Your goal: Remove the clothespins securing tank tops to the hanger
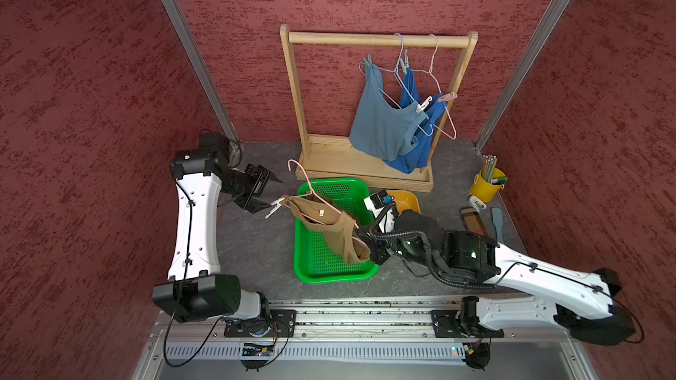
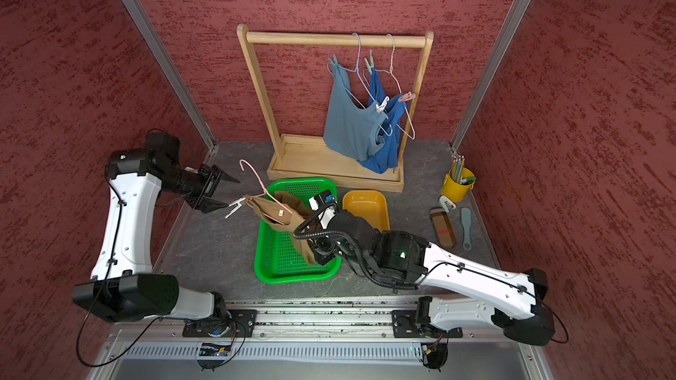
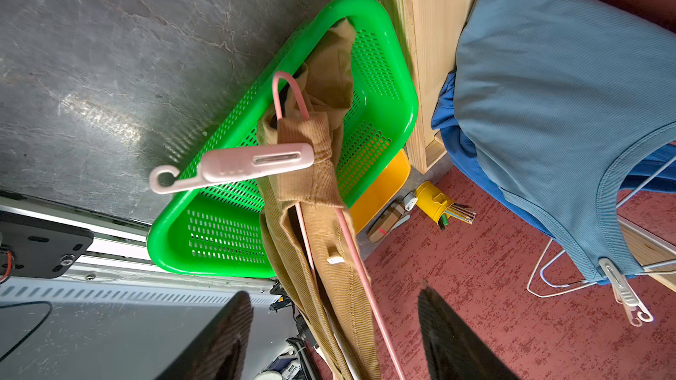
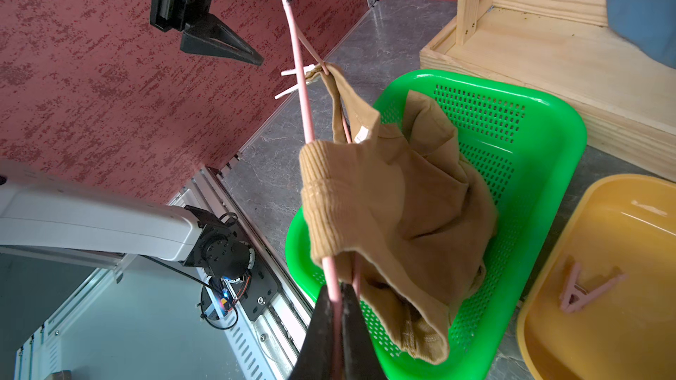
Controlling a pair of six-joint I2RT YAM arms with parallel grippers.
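A brown tank top (image 1: 320, 214) hangs on a pink hanger (image 1: 302, 174) over the green basket. At the hanger's left end, a pale pink clothespin (image 3: 257, 162) clips a strap of the top. My left gripper (image 1: 276, 193) is open beside that clothespin, with nothing between its fingers. In the left wrist view, the clothespin lies ahead of the two spread fingers (image 3: 225, 330). The right gripper is shut on the pink hanger's bar, near the other strap. No clothespin shows on that strap in the right wrist view.
The green basket (image 4: 563, 190) stands below the top. A yellow tray (image 4: 542, 309) beside it holds a pink clothespin (image 4: 571, 295). Behind, a wooden rack (image 1: 380, 38) carries blue tops (image 1: 387, 119) pinned on hangers. A yellow cup (image 1: 482, 186) with pencils stands at right.
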